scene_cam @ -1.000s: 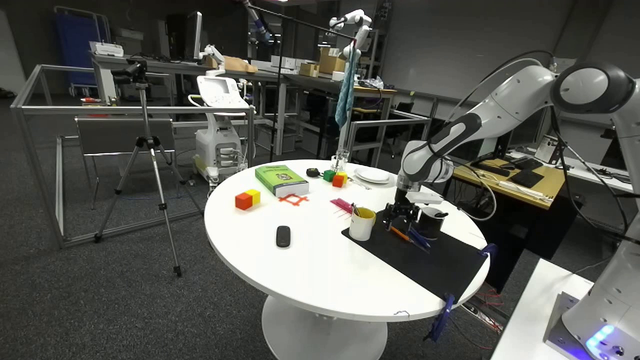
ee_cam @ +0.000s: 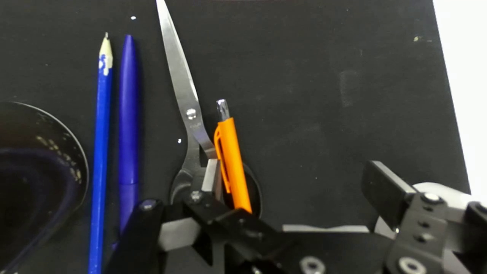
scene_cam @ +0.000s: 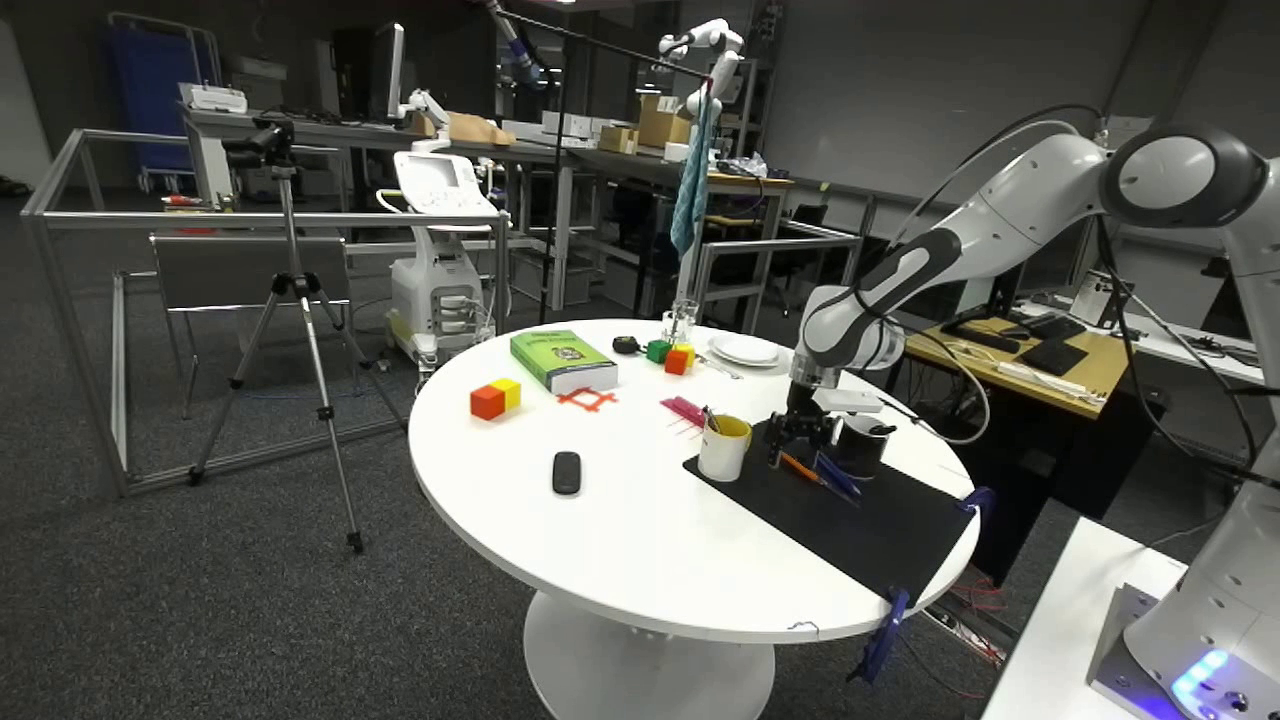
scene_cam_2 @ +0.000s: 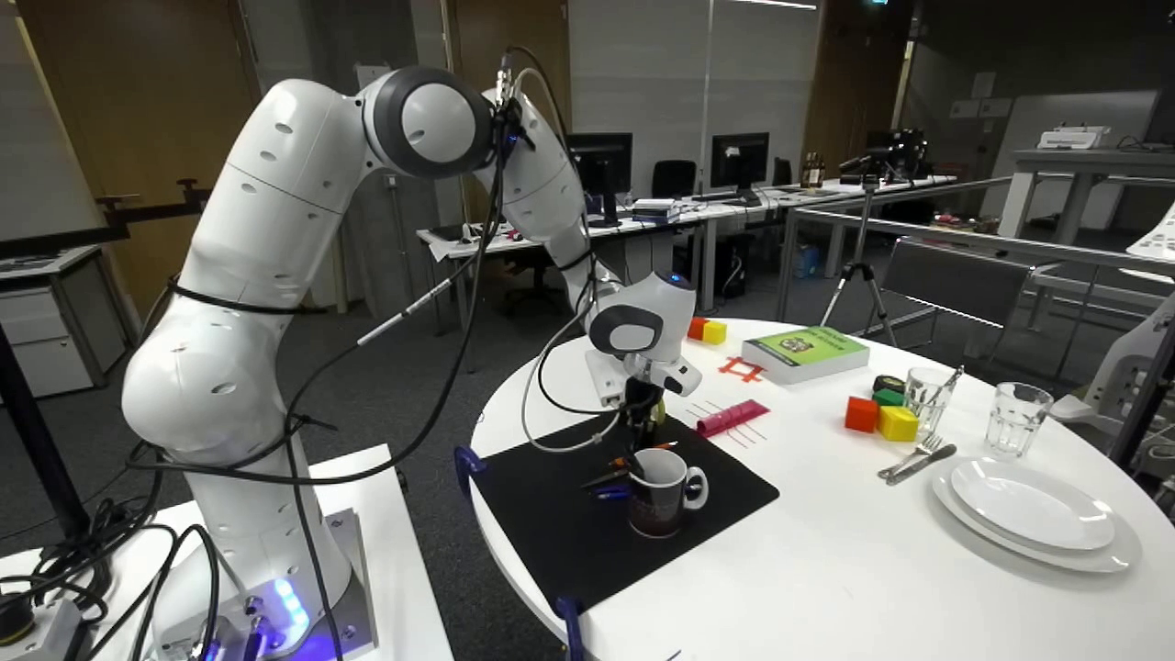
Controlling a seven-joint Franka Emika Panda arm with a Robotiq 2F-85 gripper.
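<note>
My gripper is open low over the black mat (ee_cam: 310,91), its fingers wide apart with the orange pen and mat showing between them. Close beside the left fingertip (ee_cam: 210,176) lies an orange pen (ee_cam: 237,164), resting across the handles of metal scissors (ee_cam: 182,82). Part of the handles is hidden behind that finger. A blue pen (ee_cam: 128,114) and a blue pencil (ee_cam: 101,137) lie parallel to the left of the scissors. At the left edge is a dark mug (ee_cam: 75,150), which shows its handle in exterior view 2. Near the right finger stands a white cup (scene_cam: 723,454), mostly hidden in the wrist view.
On the white round table (scene_cam: 636,540) are a green book (scene_cam: 564,360), colored cubes (scene_cam: 489,402), a black mouse (scene_cam: 566,472) and a red pack (scene_cam_2: 732,417). Plates (scene_cam_2: 1030,507) and glasses (scene_cam_2: 1019,419) stand farther off. Blue clamps (scene_cam: 888,630) grip the mat's edge.
In exterior view 1 my gripper sits slightly lower and a little farther left than a second ago. The objects on the table look unmoved.
</note>
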